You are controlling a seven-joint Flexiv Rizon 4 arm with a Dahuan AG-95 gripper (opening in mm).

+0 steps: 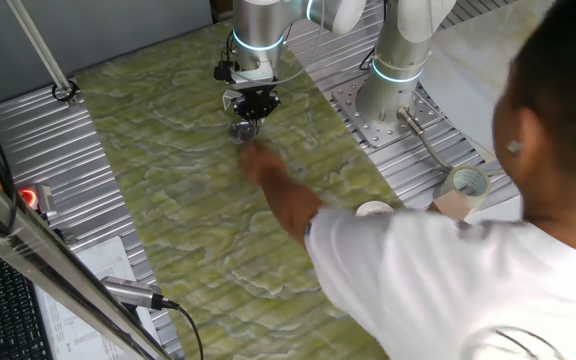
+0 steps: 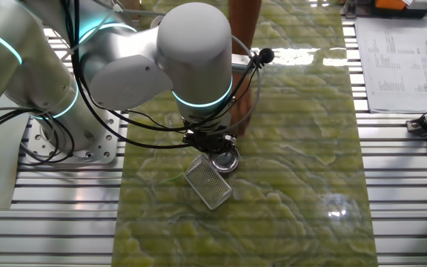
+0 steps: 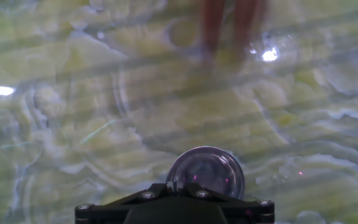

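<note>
A small round metal dish (image 3: 219, 165) shows in the wrist view at the bottom, just beyond my fingertips and partly covered by them. My gripper has its fingertips close together at the dish's left edge; whether the rim is between them cannot be made out. From outside, the dish (image 2: 226, 160) appears directly beside the gripper, low over the green marbled sheet. A rectangular metal grater (image 2: 207, 182) lies on that sheet next to the dish. The grater's upper end shows just below the gripper.
A person's hand (image 1: 258, 160) reaches in close to the dish and gripper. The person's body covers much of the right side. A white saucer's edge (image 1: 375, 208) peeks out by the sleeve. Left of the hand, the green sheet (image 1: 168, 150) is clear.
</note>
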